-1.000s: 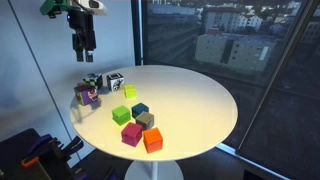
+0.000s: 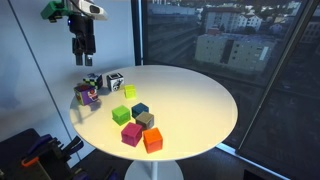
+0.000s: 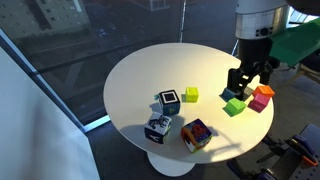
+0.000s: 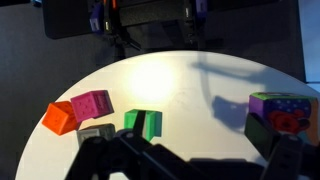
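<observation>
My gripper (image 2: 83,57) hangs above the round table's left side in exterior view 1. Its fingers are spread wide in the wrist view, and the space between them is empty. Below, a green cube (image 4: 143,123) lies near the left finger, with magenta (image 4: 91,104), orange (image 4: 60,117) and grey (image 4: 97,131) cubes beyond it. A larger multicoloured patterned cube (image 4: 285,115) is partly hidden by the right finger. On the table, a dark blue cube (image 2: 140,109) and a yellow-green cube (image 2: 130,91) also show.
A white-and-black cube (image 2: 115,81) and a dark patterned cube (image 2: 93,80) stand near the table's left edge. The white round table (image 2: 195,95) is bare across its middle and right. Windows line the back.
</observation>
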